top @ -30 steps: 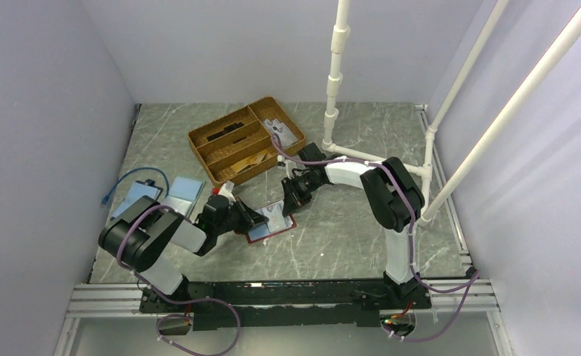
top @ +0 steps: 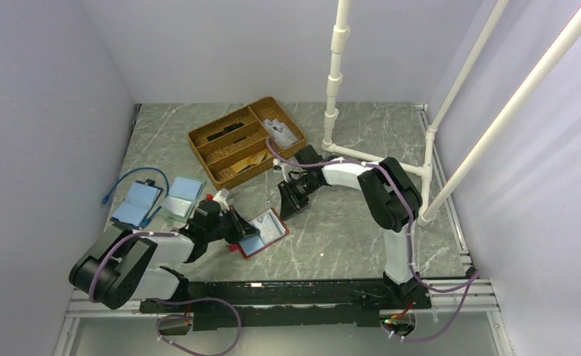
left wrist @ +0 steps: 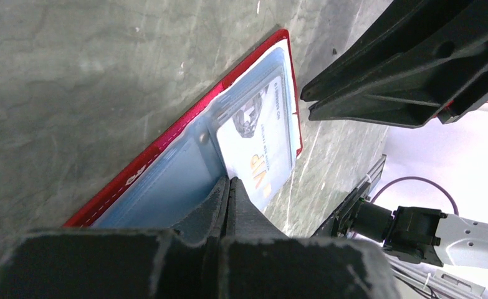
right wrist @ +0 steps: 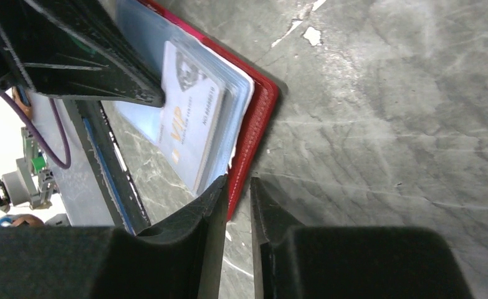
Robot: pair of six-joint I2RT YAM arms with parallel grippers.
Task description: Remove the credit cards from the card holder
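The red-edged card holder (top: pixel 268 230) lies open on the table below and between my grippers. Its clear sleeves hold a white VIP card, also in the right wrist view (right wrist: pixel 185 124). My left gripper (top: pixel 246 231) is shut, its fingertips (left wrist: pixel 221 196) at the card's lower edge, over the blue sleeve; nothing clear shows between them. My right gripper (top: pixel 287 208) hovers just beyond the holder's right end, its fingertips (right wrist: pixel 261 196) close together beside the red edge, with nothing seen between them.
A wicker organiser (top: pixel 228 163) stands behind. Two open blue holders (top: pixel 135 208) and a blue cord lie at left. White pipes (top: pixel 428 148) rise at right. The table front right of the holder is clear.
The card holder has shifted toward the front left along with my left gripper. My right gripper has moved slightly left and now sits apart from the card.
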